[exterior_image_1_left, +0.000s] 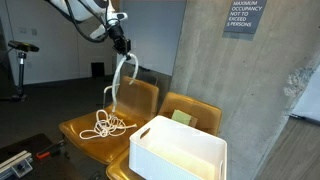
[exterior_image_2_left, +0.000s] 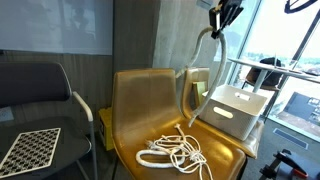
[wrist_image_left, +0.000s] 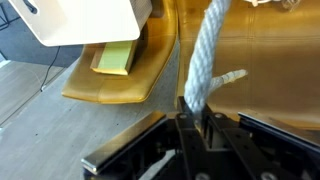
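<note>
A white rope (exterior_image_1_left: 103, 126) lies in loose coils on the seat of a tan chair (exterior_image_1_left: 140, 100). A separate piece of rope hangs from my gripper (exterior_image_1_left: 124, 50), which is shut on the rope high above the seat. In the second exterior view the lifted piece of rope (exterior_image_2_left: 221, 62) hangs from the gripper near the top edge, with coils below on the seat. The wrist view has the rope (wrist_image_left: 205, 55) running up between the fingers, whose tips it partly hides.
A white bin (exterior_image_1_left: 180, 149) stands on the neighbouring chair, right of the rope. Behind it a green and tan block (exterior_image_1_left: 184, 118) rests against that chair's back. A black chair (exterior_image_2_left: 45, 125) is off to the side.
</note>
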